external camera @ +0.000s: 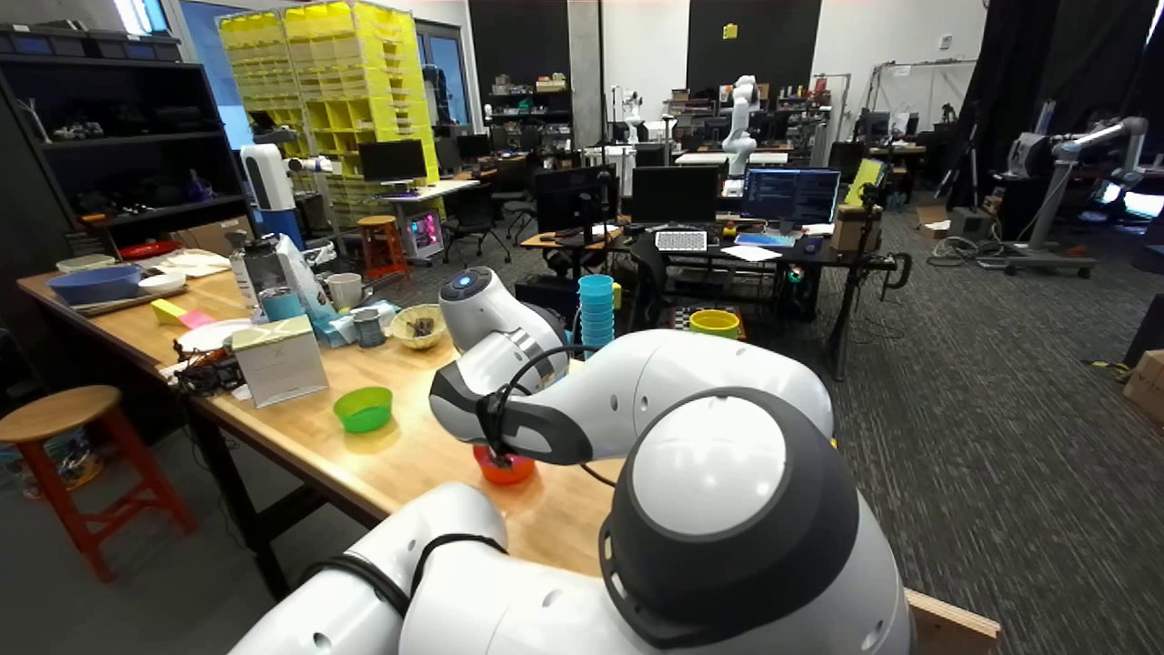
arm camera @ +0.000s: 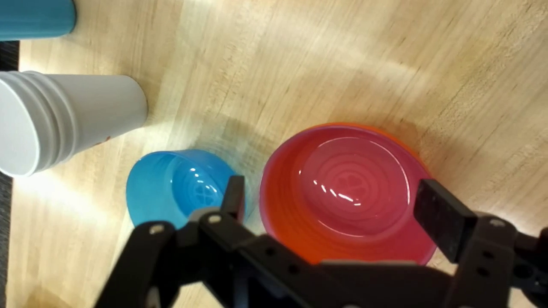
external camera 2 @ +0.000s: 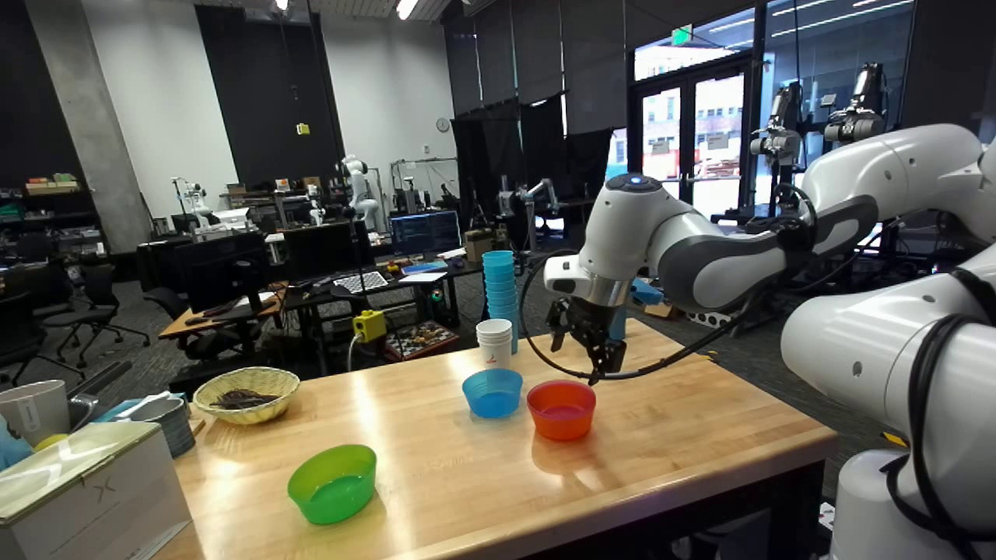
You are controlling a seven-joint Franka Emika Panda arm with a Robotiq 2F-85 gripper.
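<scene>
Wide apart in the wrist view, the black fingers of my gripper are open with nothing held between them. Beneath and beyond them a red bowl point(arm camera: 354, 185) rests upright on the table, empty. To its left is a smaller-looking blue bowl point(arm camera: 177, 187), partly covered by the left finger. In the second exterior view, my gripper point(external camera 2: 580, 359) hangs just above and behind the red bowl point(external camera 2: 561, 411), beside the blue bowl point(external camera 2: 492, 392). A green bowl point(external camera 2: 333, 484) stands on its own nearer the front. My arm hides the gripper in the first exterior view.
White stacked cups point(external camera 2: 495, 344) and a tall stack of blue cups point(external camera 2: 501, 294) stand behind the blue bowl. A wicker basket point(external camera 2: 247, 393) and a white box point(external camera 2: 98, 499) occupy the left side. Bare tabletop point(external camera 2: 420, 439) lies between the green and red bowls.
</scene>
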